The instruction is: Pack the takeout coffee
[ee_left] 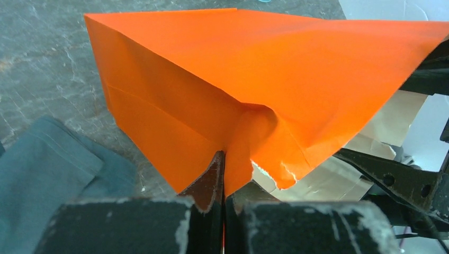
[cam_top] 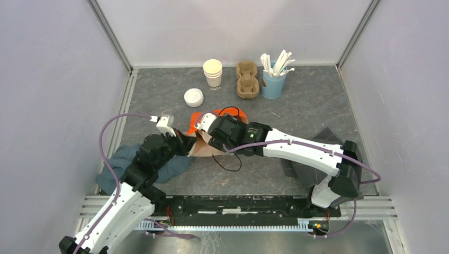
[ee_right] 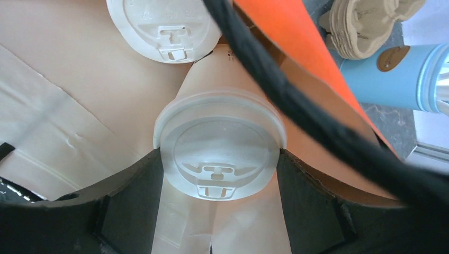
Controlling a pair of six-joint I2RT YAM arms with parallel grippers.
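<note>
An orange paper bag (cam_top: 195, 123) with a tan inside and a dark cord handle (cam_top: 233, 169) gapes in the middle of the table. At its left side my left gripper is shut on the bag's wall, which creases into the fingertips; a torn edge (ee_left: 286, 180) shows beside them. My right gripper is shut on a lidded paper cup (ee_right: 219, 153), its white lid between the fingers, within the bag's mouth. Beside that cup, a second white-lidded cup (ee_right: 169, 26) is in the bag. From the top, the right arm hides both cups.
At the back stand stacked paper cups (cam_top: 213, 74), white lids (cam_top: 194, 97), a cardboard carrier (cam_top: 247, 79) and a blue bucket of wrapped sticks (cam_top: 273, 84). A grey-blue cloth (cam_top: 177, 164) lies left. The handle cord crosses close over the right gripper. Table centre-right has a flat dark grey object, partly hidden by the right arm.
</note>
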